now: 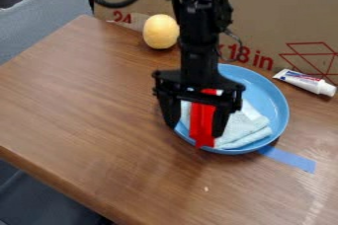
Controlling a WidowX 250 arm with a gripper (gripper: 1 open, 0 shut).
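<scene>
My black gripper hangs over a blue plate, open, with its fingers down on either side of a red oblong object. The red object rests on a white cloth in the plate; its upper part is partly hidden by the gripper. I cannot tell whether the fingertips touch it.
A yellow round object and a toothpaste tube lie at the back before a cardboard box. The wooden table is clear on the left. A strip of blue tape lies right of the plate.
</scene>
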